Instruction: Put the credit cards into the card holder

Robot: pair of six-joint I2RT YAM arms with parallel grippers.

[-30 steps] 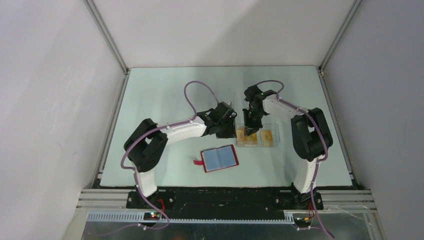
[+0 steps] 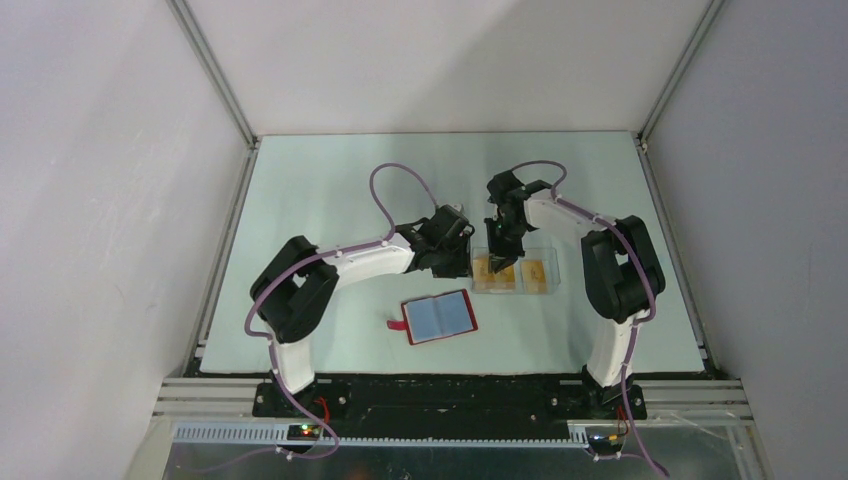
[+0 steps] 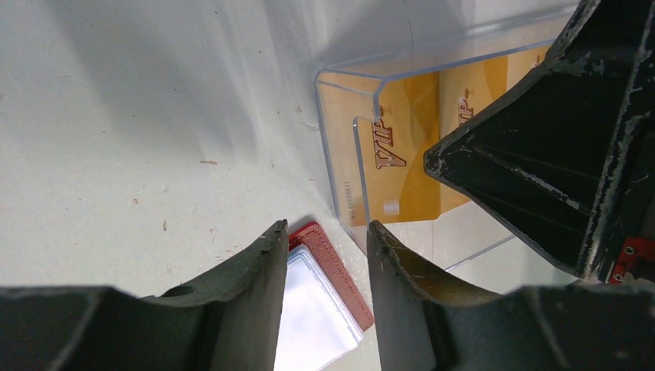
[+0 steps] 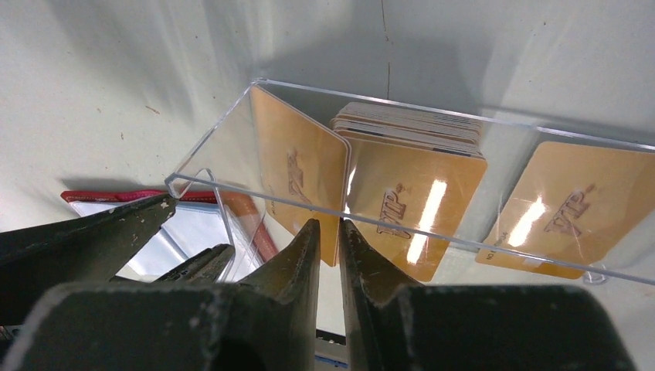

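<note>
A clear plastic box [image 2: 545,285] holds gold cards marked VIP: a leaning card [image 4: 297,154], a stack [image 4: 409,201] beside it and another card [image 4: 579,201] at the right. My right gripper is over the box at the leaning card's lower edge, fingertips close together; whether it grips the card is unclear. My left gripper is open at the box's left end, above the corner of an open red card holder [image 2: 439,317] with pale sleeves.
The two grippers are very close, the right one filling the upper right of the left wrist view. The back and left of the table [image 2: 320,180] are clear.
My right gripper has shifted very slightly over the box during the last second. The left arm, box and card holder look essentially unchanged.
</note>
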